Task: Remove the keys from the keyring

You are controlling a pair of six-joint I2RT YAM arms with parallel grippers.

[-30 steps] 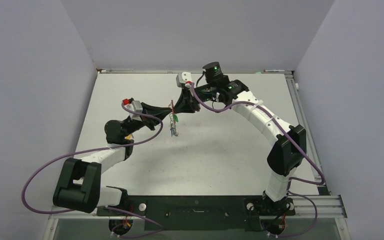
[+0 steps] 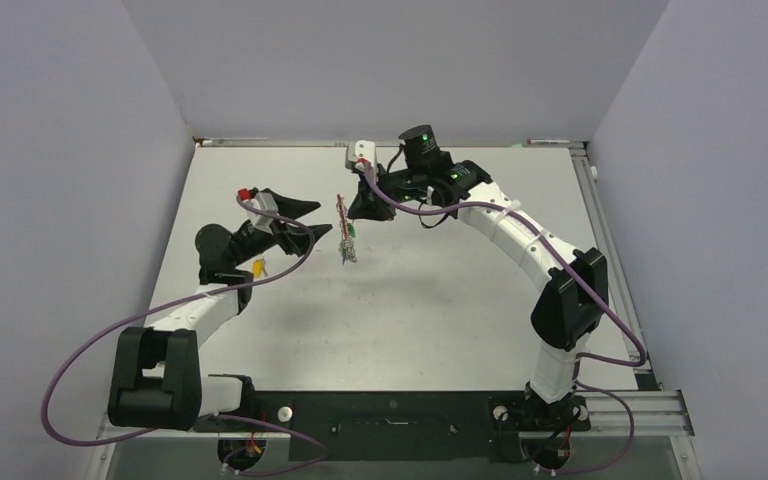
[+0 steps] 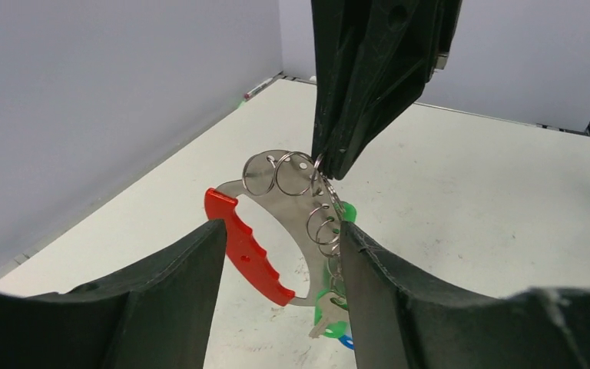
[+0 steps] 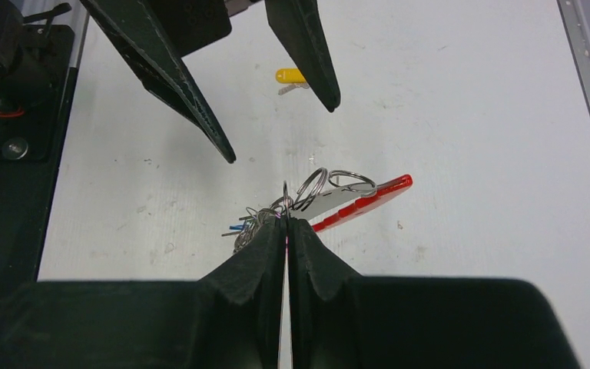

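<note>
A metal key plate (image 3: 284, 207) with a red ridged grip (image 3: 242, 254), several wire rings and a cluster of keys (image 3: 330, 315) hangs in mid-air from my right gripper, which is shut on a ring at its top edge. My left gripper is open, its fingers apart on the near side of the hanging bunch and holding nothing. In the top view the bunch hangs between the two grippers, right of the left one.
A yellow-tagged key (image 4: 292, 76) lies on the white table (image 2: 420, 310) to the left. The rest of the tabletop is clear, with walls around it.
My left gripper has let go and drawn back to the left, now open. The right gripper has shifted slightly left, and the hanging bunch now shows apart from the left fingers.
</note>
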